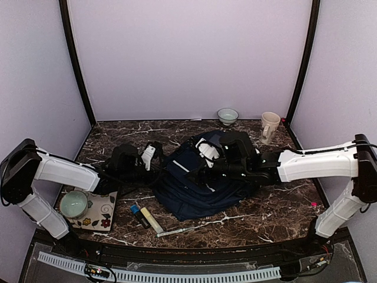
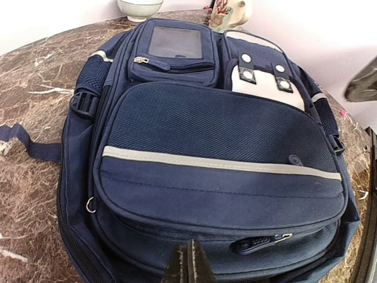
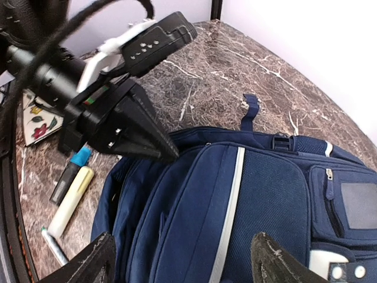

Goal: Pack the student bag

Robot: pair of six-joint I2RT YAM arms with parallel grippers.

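Observation:
A navy backpack (image 1: 182,194) lies flat mid-table, pockets up; the left wrist view shows its mesh front pocket (image 2: 218,130) and zipper pull (image 2: 253,244). My left gripper is shut at the bag's left end, nothing visible between its fingers. My right gripper stands open over the bag, its fingers spread. A dark blue-capped marker (image 3: 65,183), a cream highlighter (image 3: 70,200) and a slim pen (image 3: 54,246) lie beside the bag at the front left.
A patterned board (image 1: 100,218) with a green bowl (image 1: 73,203) is at the left front. Another bowl (image 1: 227,115) and a mug (image 1: 270,126) stand at the back right. Bare marble shows at front right and back left.

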